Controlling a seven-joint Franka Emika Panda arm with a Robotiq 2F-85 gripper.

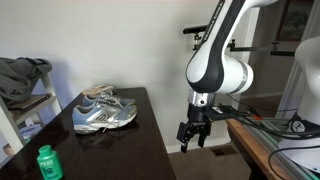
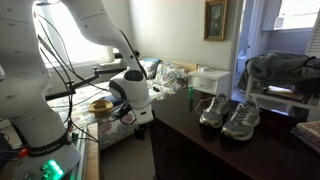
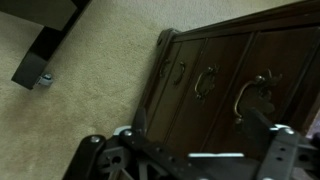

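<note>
My gripper hangs in the gap between the dark table and the wooden edge at the right in exterior view 1. Its fingers stand apart in the wrist view, open, with nothing visible between them. Below it there, a dark wooden chest shows its drawer fronts and curved metal handles, clear of the fingers. A pair of grey-blue running shoes rests on the dark tabletop. Near the table's left side in that view stands a green bottle. Exterior view 2 shows the shoes and bottle too.
Beige carpet lies open beside the chest, with a dark furniture leg at upper left. A grey cloth covers a white shelf behind the table. Cluttered things sit behind the arm.
</note>
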